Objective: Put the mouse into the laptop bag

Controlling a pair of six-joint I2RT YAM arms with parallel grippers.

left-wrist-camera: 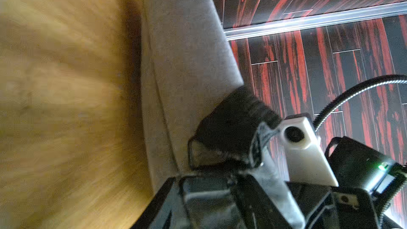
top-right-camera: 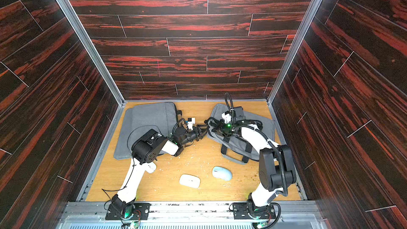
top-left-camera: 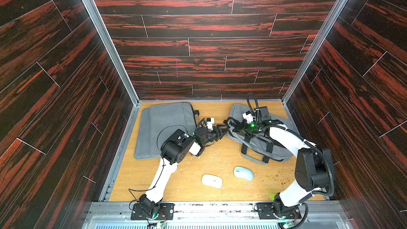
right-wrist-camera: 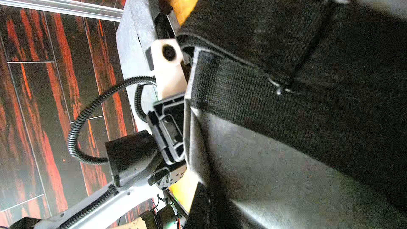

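Note:
A grey laptop bag (top-left-camera: 277, 150) with dark straps and a carry handle lies at the right of the table. At its left end, my left gripper (top-left-camera: 226, 128) has its fingers part open, close against the bag's edge; in the left wrist view a black strap and buckle (left-wrist-camera: 229, 131) sit just beyond them. My right gripper (top-left-camera: 233, 123) is shut at the same end of the bag; whether cloth is between its fingers is hidden. A white mouse (top-left-camera: 212, 181) and a light blue mouse (top-left-camera: 243, 173) lie at the front. Another white mouse (top-right-camera: 150, 167) is partly hidden by my left arm.
A second grey bag (top-left-camera: 146, 133) lies flat at the back left, partly under my left arm. Bare wooden table (top-left-camera: 190, 188) surrounds the mice at the front. Walls close in the back and both sides.

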